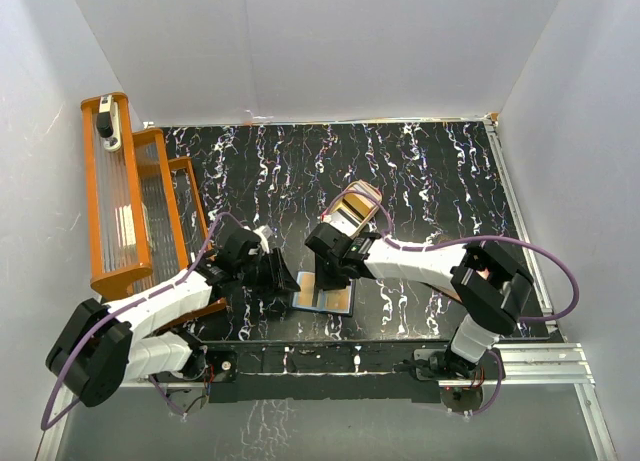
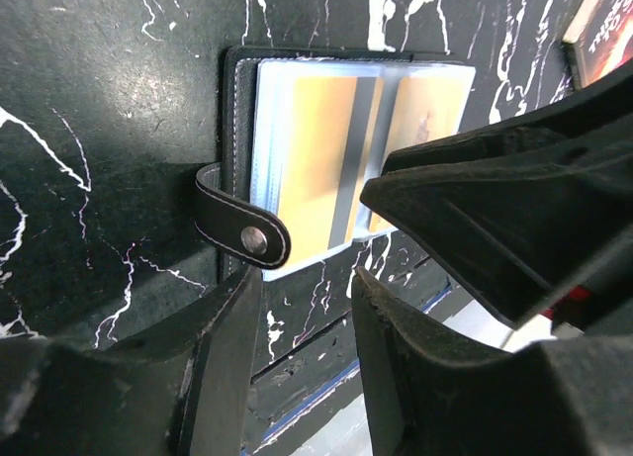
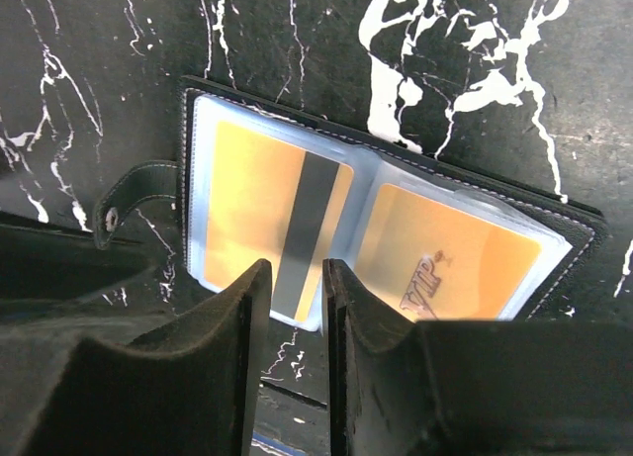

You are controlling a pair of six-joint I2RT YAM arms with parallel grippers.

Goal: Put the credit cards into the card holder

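The black card holder [image 1: 345,299] lies spread flat near the table's front edge. Clear sleeves with yellow-orange faces show inside it, one with a grey stripe [image 3: 305,224]. Its strap with a metal snap [image 2: 252,240] curls up at the left edge. My left gripper is beside that strap, one fingertip near its end. Its fingers stand apart, with only the tabletop visible in the gap. My right gripper is over the striped sleeve, its fingers a little apart and no card seen between them. A tan tray [image 1: 370,190] with cards sits behind the right arm, partly covered.
An orange-framed rack [image 1: 140,231] stands along the left side. A flat, orange-toned item lies at the right, largely behind the right arm. Both grippers are close together over the holder. The rear of the marbled table [image 1: 265,161] is clear.
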